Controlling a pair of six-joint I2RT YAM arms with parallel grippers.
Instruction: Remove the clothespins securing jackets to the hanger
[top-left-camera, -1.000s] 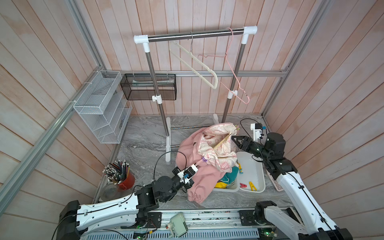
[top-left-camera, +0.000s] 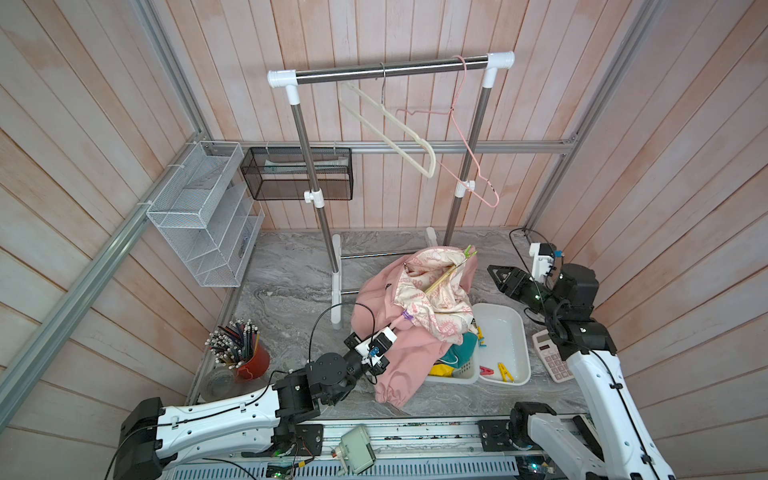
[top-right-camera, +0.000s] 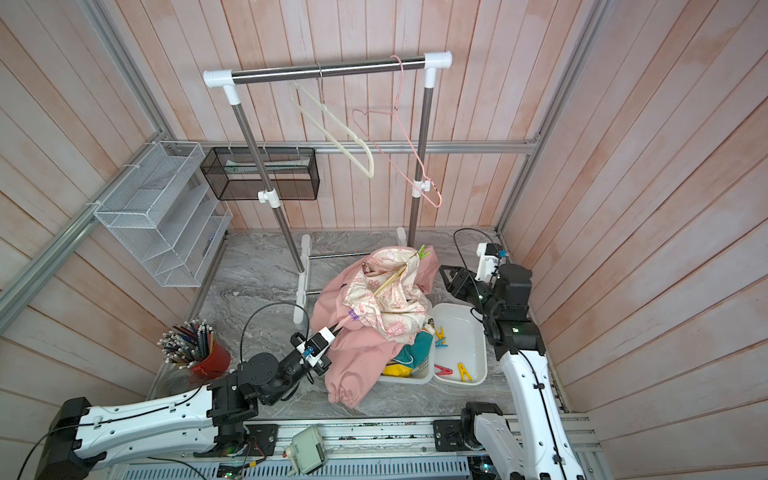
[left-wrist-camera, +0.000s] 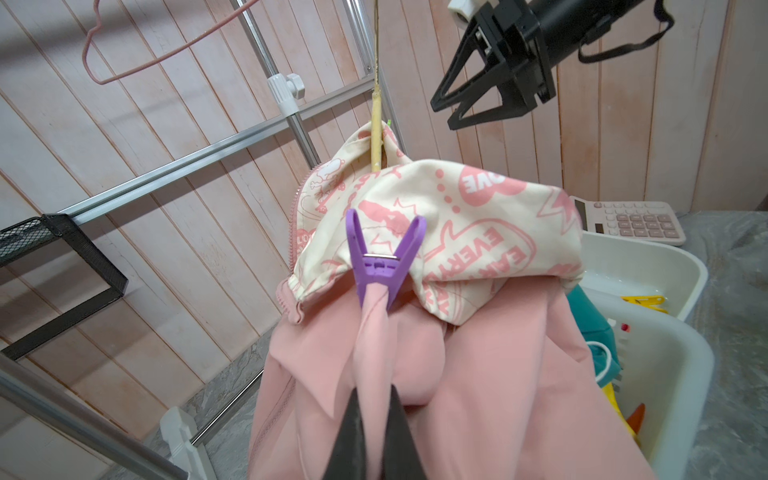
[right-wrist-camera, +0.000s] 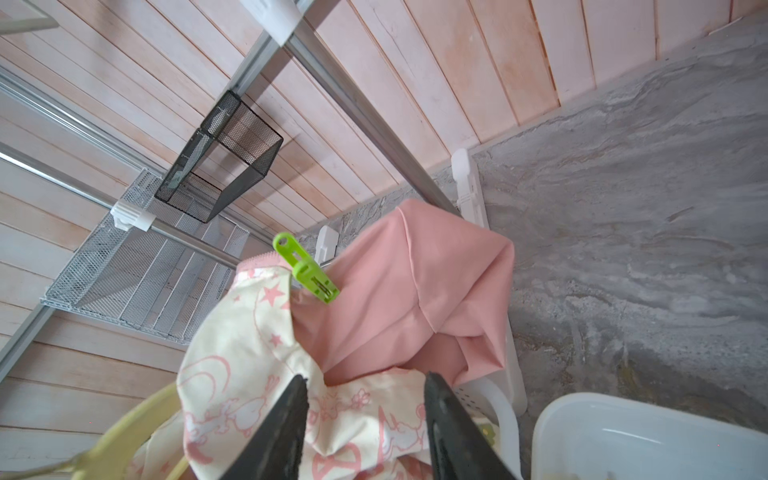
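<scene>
A pink jacket (top-left-camera: 405, 369) with a patterned cream lining (top-left-camera: 438, 316) lies heaped around a yellow hanger (left-wrist-camera: 376, 136). The purple clothespin (left-wrist-camera: 380, 272) grips the jacket's near left side. The green clothespin (right-wrist-camera: 305, 268) sits clipped at the lining's far edge. My left gripper is shut on a narrow pink fold of the jacket, just below the purple clothespin. To the right of the heap, my right gripper hangs open and empty, apart from the green clothespin.
The white tray (top-left-camera: 516, 340) right of the heap has several loose clothespins. A basket (left-wrist-camera: 684, 384) with teal and yellow cloth lies partly under the jacket. Rack posts (top-left-camera: 321, 224) stand behind, with two hangers above. A calculator (top-left-camera: 552, 356) lies at right.
The right arm drew back to the right, clear of the jacket. The left arm and the heap look nearly unmoved.
</scene>
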